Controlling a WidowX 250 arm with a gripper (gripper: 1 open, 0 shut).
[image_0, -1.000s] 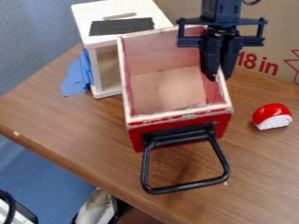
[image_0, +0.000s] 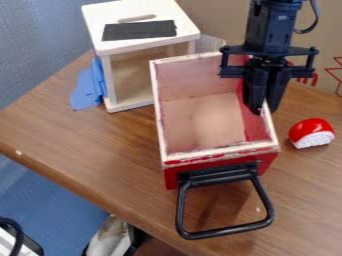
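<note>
An open red box (image_0: 201, 125) with a pale pink inside sits on the wooden table (image_0: 74, 150), its black metal handle (image_0: 222, 230) sticking out toward the front. My dark gripper (image_0: 265, 92) is at the box's upper right wall, fingers pointing down over that rim. I cannot tell whether the fingers are closed on the wall or how far apart they are.
A white cabinet (image_0: 127, 70) with a dark pad on top stands behind left, a blue cloth (image_0: 87, 90) beside it. A red and white round object (image_0: 310, 133) lies to the right. The left part of the table is clear.
Compared with a second ago, the gripper and box have moved right, the box's handle end also shifting. Over the last second the box and the gripper moved slightly right and toward the front.
</note>
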